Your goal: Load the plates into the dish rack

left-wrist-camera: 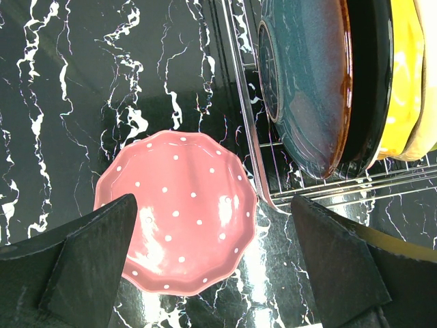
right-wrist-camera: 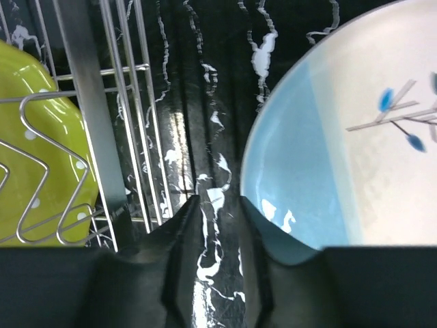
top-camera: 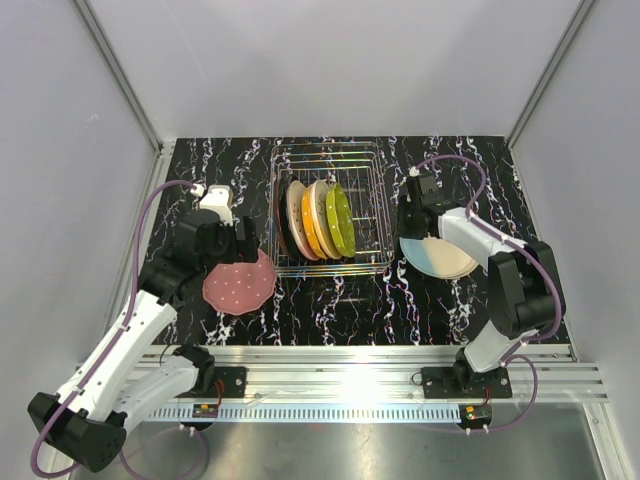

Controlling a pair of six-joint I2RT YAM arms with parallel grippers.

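Note:
A metal dish rack (top-camera: pixel 370 170) in the middle holds several upright plates: a dark blue plate (left-wrist-camera: pixel 307 89), cream, yellow and a green plate (top-camera: pixel 341 220) at its right end. A pink dotted plate (left-wrist-camera: pixel 177 205) lies flat left of the rack, under my open, empty left gripper (top-camera: pixel 234 240). My right gripper (top-camera: pixel 405 215) is at the left edge of a cream and pale-blue plate (top-camera: pixel 445 260) lying right of the rack; its fingers are apart, with that plate's rim just beyond them in the right wrist view. The rim is not between them.
The rack's right wall (right-wrist-camera: pixel 95 157) runs close left of my right gripper. The black marble counter (top-camera: pixel 340 310) is clear in front of the rack and behind the pink plate.

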